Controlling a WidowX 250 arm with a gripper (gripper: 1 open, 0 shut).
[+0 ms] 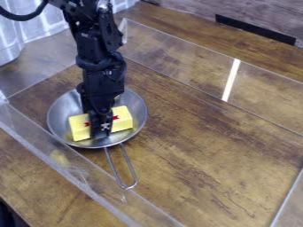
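A metal pan point(64, 104) with a wire handle pointing toward the front lies on the wooden table at the left. In it is a yellow block point(83, 125) with some red on it. My black gripper point(102, 126) reaches down into the pan, its fingers over the middle of the block and shut on it. The block's middle is partly hidden by the fingers.
Bare wooden table point(213, 151) fills the right, with a white streak of light on the clear plastic panel behind it. Clear plastic edges or panels run along the left and across the back.
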